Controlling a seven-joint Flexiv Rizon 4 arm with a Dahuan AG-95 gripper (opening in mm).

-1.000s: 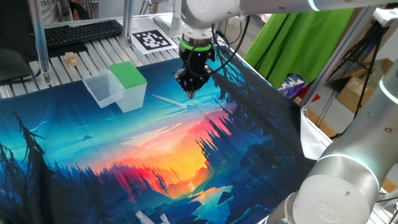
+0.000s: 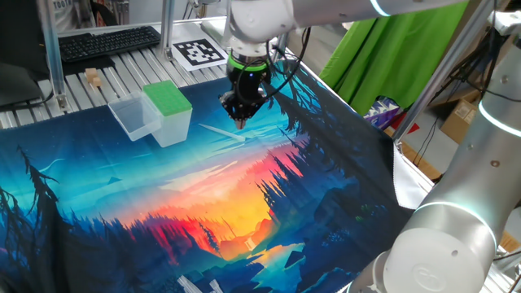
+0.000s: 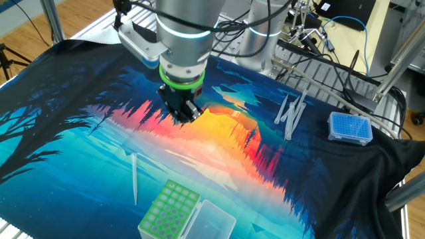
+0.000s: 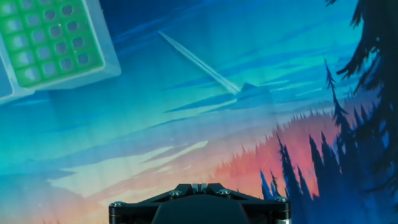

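A single clear pipette tip (image 3: 135, 179) lies alone on the printed cloth; the wrist view shows this slender tip (image 4: 199, 62) slanting across the upper middle. Beside it stands the box with a green perforated rack (image 3: 174, 202), its clear lid (image 3: 214, 220) swung open; the rack (image 4: 56, 40) fills the upper left corner of the wrist view. My gripper (image 2: 241, 124) hangs above the cloth near the loose tip, touching nothing that I can see. Its fingertips (image 4: 194, 188) are together at the bottom of the wrist view, with nothing visible between them.
Several more clear tips (image 3: 290, 118) lie in a loose group near the robot's base. A blue rack box (image 3: 350, 127) sits by the table's edge. A keyboard (image 2: 110, 43) and a printed marker (image 2: 199, 53) rest beyond the cloth. The cloth's middle is free.
In exterior view 1 the arm and gripper have drifted slightly left, towards the green rack. Box and loose tip have stayed in place.
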